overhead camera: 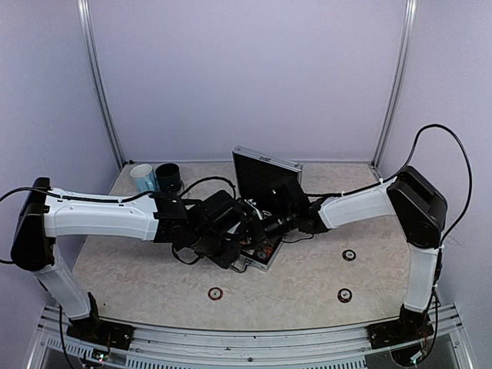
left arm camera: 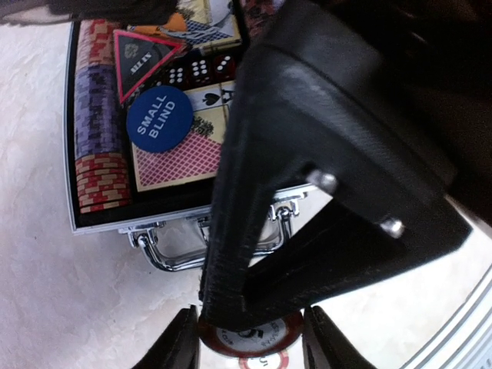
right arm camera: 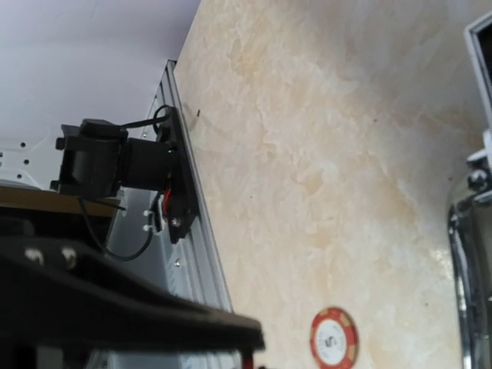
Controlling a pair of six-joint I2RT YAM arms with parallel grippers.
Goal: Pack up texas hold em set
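In the left wrist view the open case (left arm camera: 88, 224) holds stacked chips (left arm camera: 100, 131), cards (left arm camera: 181, 157), dice (left arm camera: 201, 71), a blue SMALL BLIND disc (left arm camera: 160, 118) and a black triangular ALL IN marker (left arm camera: 138, 60). Below its handle, a dark-rimmed chip (left arm camera: 265, 338) spans the gap between the fingers of my left gripper, seeming to touch both. My right gripper is shut, its tip overlapping that chip's upper edge; contact is unclear. Flat on the table lies a red chip (overhead camera: 215, 293). Both grippers' tips are hard to make out from above.
Two dark chips, one farther back (overhead camera: 349, 255) and one nearer (overhead camera: 345, 295), lie at the right. A light blue cup (overhead camera: 143, 177) and a black cup (overhead camera: 168, 177) stand at the back left. The case's lid (overhead camera: 257, 173) is raised. Both arms crowd the case's front.
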